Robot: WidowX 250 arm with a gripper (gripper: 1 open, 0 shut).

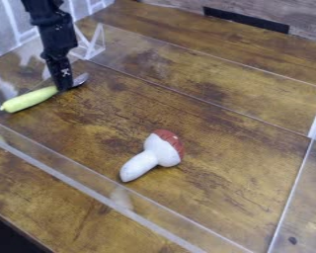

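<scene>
The black gripper [63, 79] reaches down at the upper left, low over the wooden table, with its tip at the right end of a long pale yellow-green object [29, 99]. Its fingers are small and dark here, so whether anything sits between them is unclear. A toy mushroom with a white stem [138, 166] and red cap [172, 143] lies on its side near the middle front.
Clear plastic walls [296, 198] border the wooden work area [213, 109] on several sides. The middle and back right of the area are free.
</scene>
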